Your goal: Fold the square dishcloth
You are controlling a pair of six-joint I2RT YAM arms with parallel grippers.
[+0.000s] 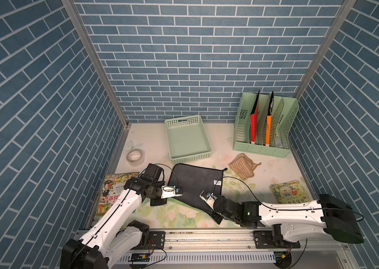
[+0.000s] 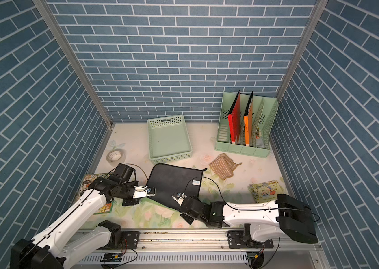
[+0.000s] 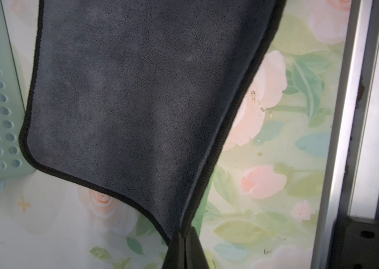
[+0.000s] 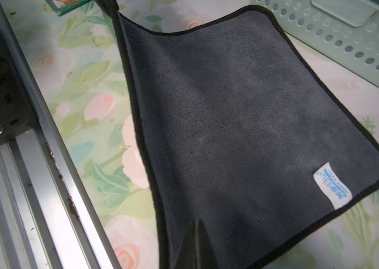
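Note:
The dark grey square dishcloth (image 1: 193, 181) with its black border lies on the flowered table, its white label (image 4: 332, 185) near the right edge. Its near left corner is lifted and pinched in my left gripper, which is shut on it; the near edge slants up towards that corner. My right gripper is shut over the cloth close to the near right corner. No cloth shows between its fingers, and that corner falls outside the right wrist view. Whether the right fingertips touch the cloth I cannot tell.
A green basket (image 1: 168, 138) stands just behind the cloth, with a green file rack (image 1: 261, 148) at the back right. A brown knitted piece (image 1: 243, 166) lies right of the cloth. Tape (image 1: 135, 157) and a book (image 1: 108, 197) are on the left, another booklet (image 1: 290, 191) on the right.

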